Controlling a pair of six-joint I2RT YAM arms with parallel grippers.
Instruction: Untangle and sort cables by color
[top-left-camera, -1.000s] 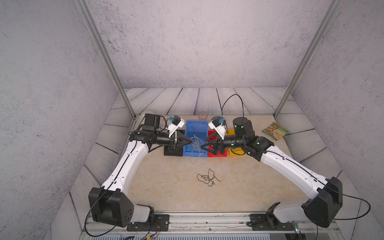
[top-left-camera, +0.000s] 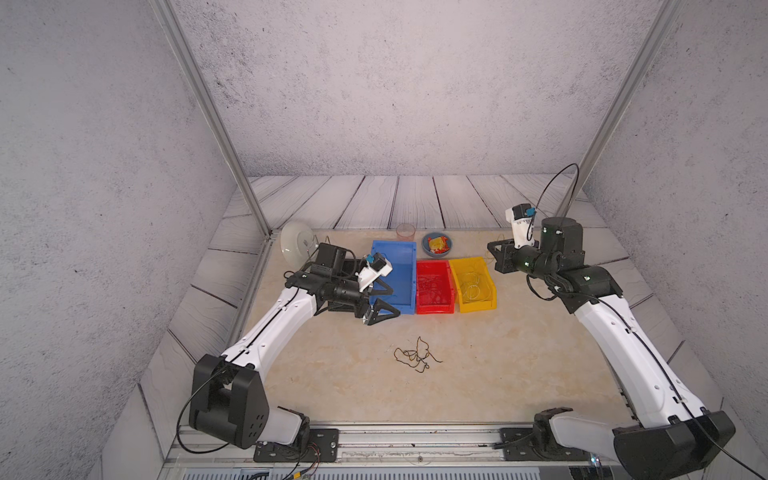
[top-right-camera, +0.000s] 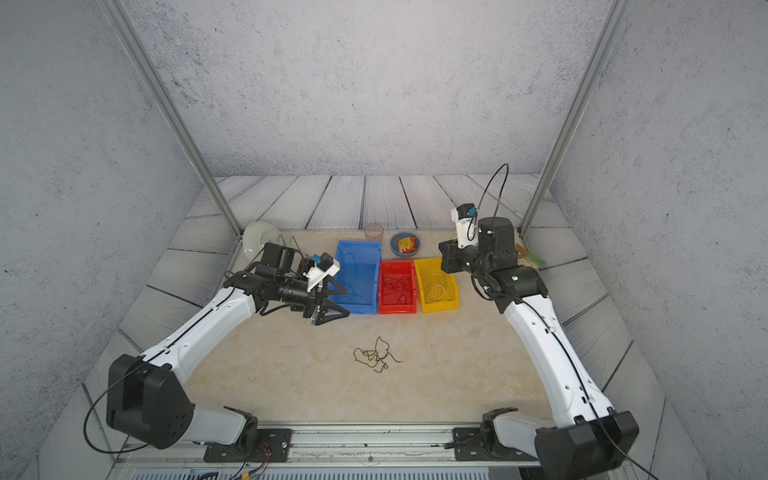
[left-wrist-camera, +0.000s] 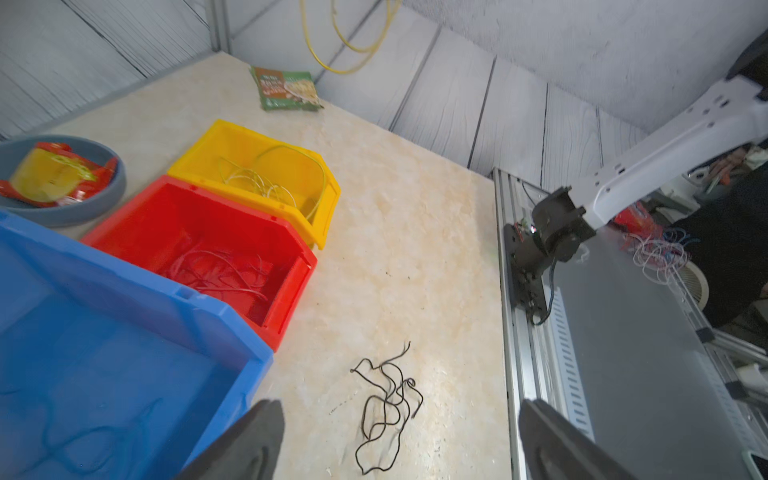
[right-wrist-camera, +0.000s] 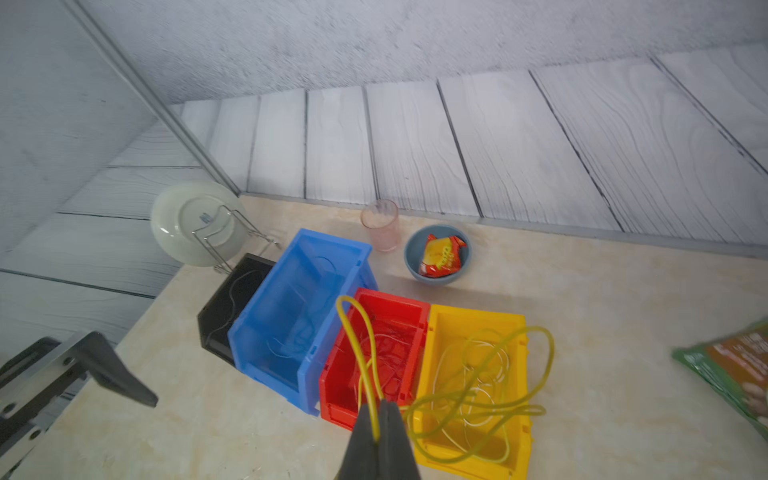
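A dark tangled cable (top-left-camera: 417, 354) lies on the bare table ahead of the bins. My left gripper (top-left-camera: 382, 306) is open and empty beside the blue bin (top-left-camera: 404, 288). My right gripper, raised over the yellow bin (top-left-camera: 473, 286), is shut on a looped yellow cable (right-wrist-camera: 512, 408), blurred in its wrist view. The red bin (top-left-camera: 434, 296) holds pinkish cables; the blue and yellow bins hold cables of similar colours. A black bin (right-wrist-camera: 220, 328) is partly behind my left arm in the top views.
A bowl with snacks (top-left-camera: 437, 244), a clear cup (top-left-camera: 405, 232) and a plate in a rack (top-left-camera: 297, 244) stand at the back. A green packet (right-wrist-camera: 732, 364) lies at the back right. The front of the table is mostly clear.
My right arm has moved right and up, taking the yellow cable away from over the blue bin. My left gripper has moved slightly toward the front and right.
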